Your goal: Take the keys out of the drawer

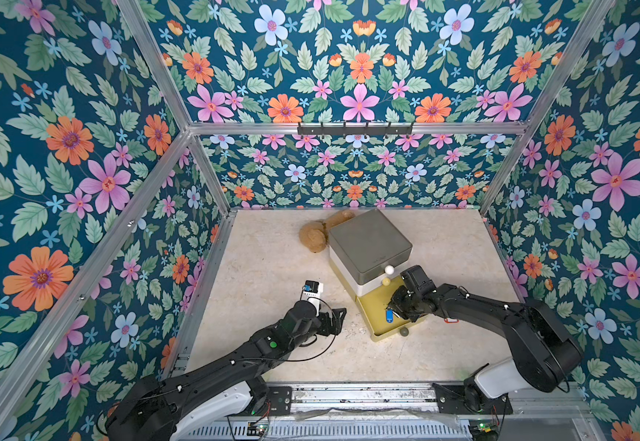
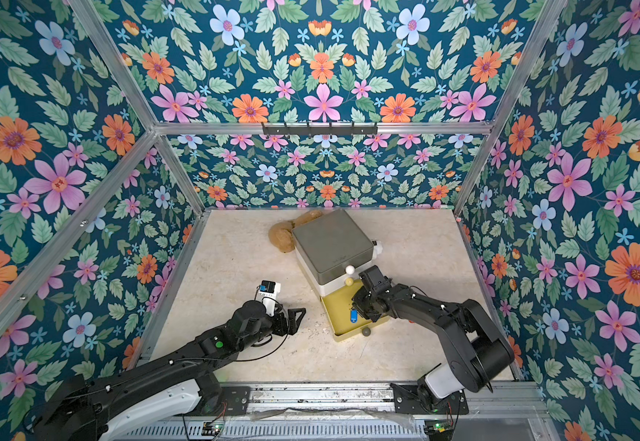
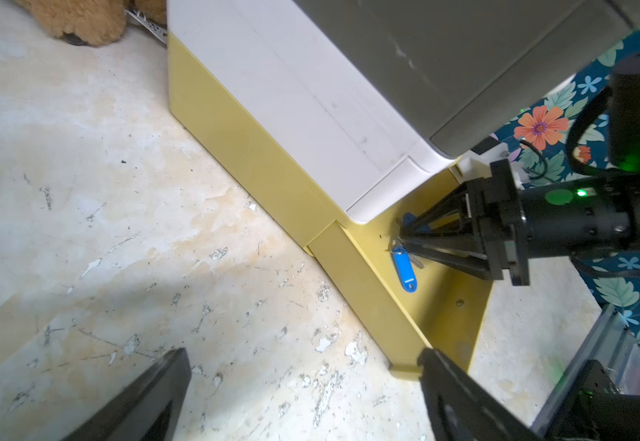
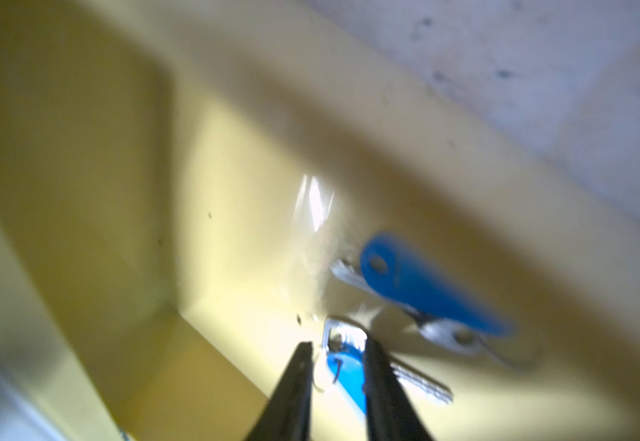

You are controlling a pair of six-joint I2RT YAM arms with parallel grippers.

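The yellow drawer [image 1: 369,330] stands pulled out from the white and grey cabinet [image 1: 369,242]. Inside it are two blue-tagged key sets: one blue tag [image 3: 403,269] nearer the drawer's front, and another blue tag [image 4: 422,283] beside the wall. My right gripper reaches down into the drawer, its fingertips a little apart. One tag with its metal ring [image 4: 345,334] shows in the gap between those fingers; whether they touch it is unclear. Left of the drawer, above the table, my left gripper is open and empty.
A brown plush toy [image 1: 314,236] lies left of the cabinet. At the middle of the drawer's front is a small grey knob [image 1: 404,331]. A small red loop [image 1: 450,320] lies partly under the right arm. Bare table [image 1: 261,257] spreads to the left.
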